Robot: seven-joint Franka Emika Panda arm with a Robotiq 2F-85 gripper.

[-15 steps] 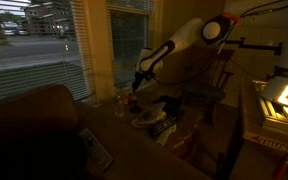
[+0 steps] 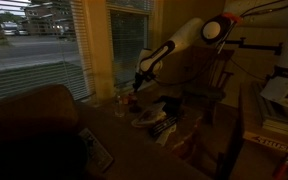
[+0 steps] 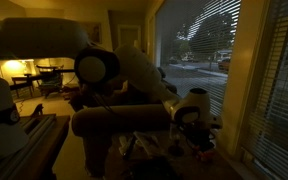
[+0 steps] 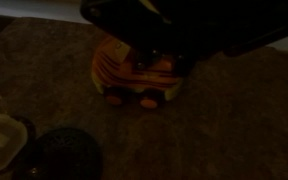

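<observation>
A small orange, dark-striped toy car point(image 4: 134, 72) with dark wheels sits on the brown surface in the wrist view. My gripper is a black shape over its upper right part. The fingers are shut, and nothing shows between the fingers. Darkness hides whether they touch the toy. In the first exterior view, the gripper point(image 2: 137, 86) points down near the window end of the surface; the second exterior view has the gripper point(image 3: 200, 134) low beside the blinds.
A pale-rimmed container point(image 4: 4, 140) and a dark round thing point(image 4: 68, 153) lie at lower left in the wrist view. Several dim items, including a dark tray-like object point(image 2: 164, 127), crowd the surface nearer the arm. A remote-like object point(image 2: 96, 150) lies by the couch.
The arm stays nearly still over the same spot. Bright light on the stack at the right has faded.
</observation>
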